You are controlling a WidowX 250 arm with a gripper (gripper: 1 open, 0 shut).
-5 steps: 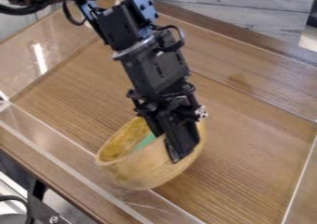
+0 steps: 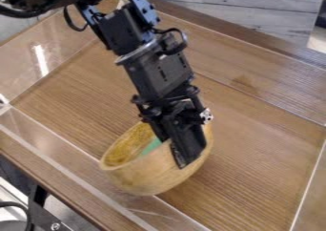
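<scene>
A light wooden bowl (image 2: 147, 178) with a yellowish inside sits low in the middle of the view, tilted, near the front edge of the wooden surface. The black arm reaches down from the top left, and its gripper (image 2: 185, 149) is shut at the bowl's right rim, over and partly inside it. A small green item (image 2: 149, 146) shows inside the bowl beside the gripper, mostly hidden. The fingertips' exact hold is hard to make out behind the gripper body.
The wooden surface (image 2: 261, 158) is clear to the right and at the back. Clear raised edging runs along the front left, with cables at the lower left corner. A pale wooden board stands at the back.
The arm has shifted very slightly at the wrist; the bowl looks almost unchanged.
</scene>
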